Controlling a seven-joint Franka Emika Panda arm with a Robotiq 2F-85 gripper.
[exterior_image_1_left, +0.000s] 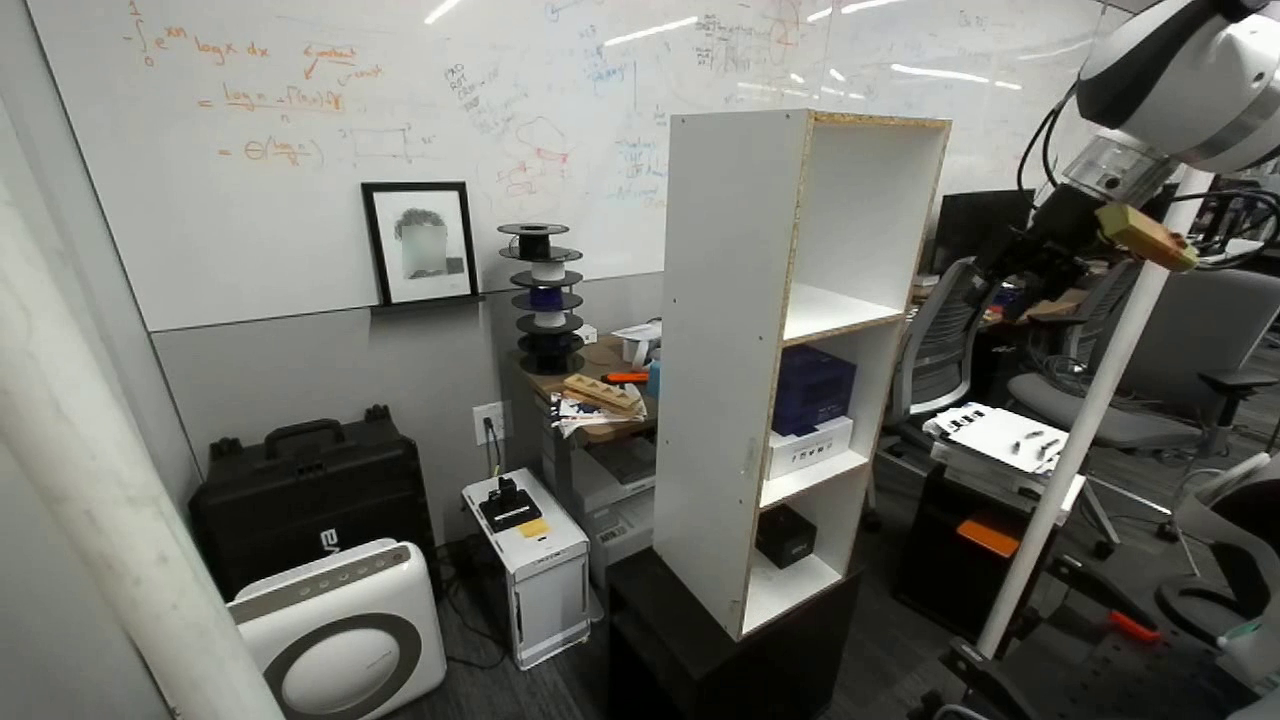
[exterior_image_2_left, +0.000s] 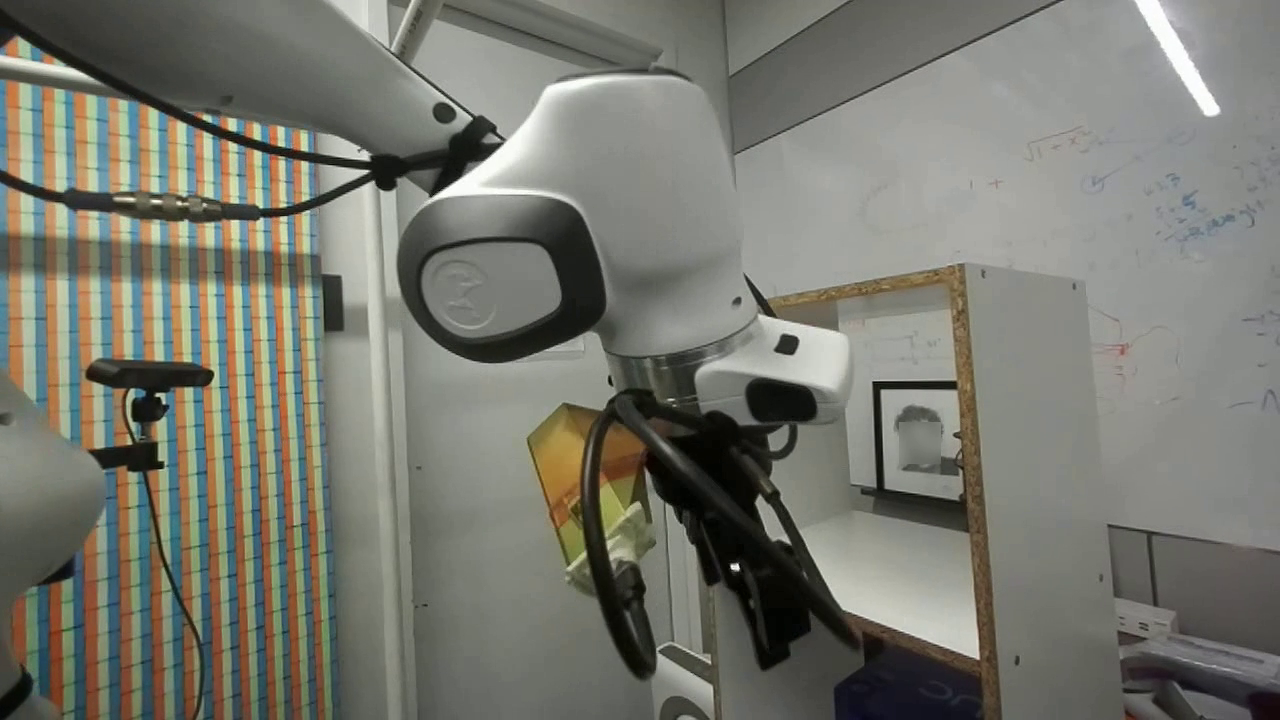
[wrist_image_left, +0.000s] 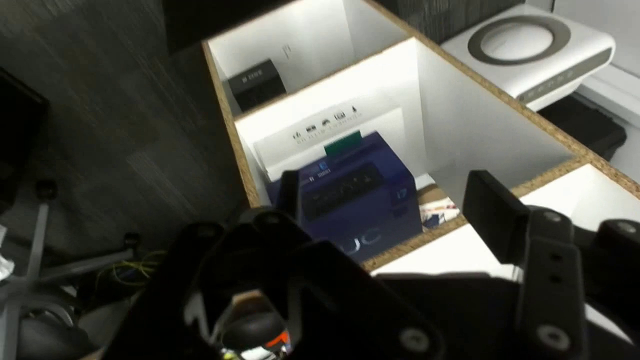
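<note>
My gripper (exterior_image_1_left: 1005, 286) hangs in the air to the right of the white shelf unit (exterior_image_1_left: 729, 360), pointing down and toward it. In the wrist view the fingers (wrist_image_left: 495, 216) stand well apart, with nothing held between them; the blue box (wrist_image_left: 375, 210) shows in the gap, farther off. That box sits in the middle compartment, on a white box (exterior_image_1_left: 810, 449). A small black box (exterior_image_1_left: 786, 535) rests in the bottom compartment. The top compartment looks empty in exterior view 1. In exterior view 2 cables partly cover the gripper.
A yellow-orange block (exterior_image_2_left: 588, 468) is attached beside the wrist. Near the arm's side of the shelf stand a white pole (exterior_image_1_left: 1098, 420) and office chairs (exterior_image_1_left: 936, 342). A framed picture (exterior_image_1_left: 420, 244) leans on the whiteboard behind. Open air lies between gripper and shelf.
</note>
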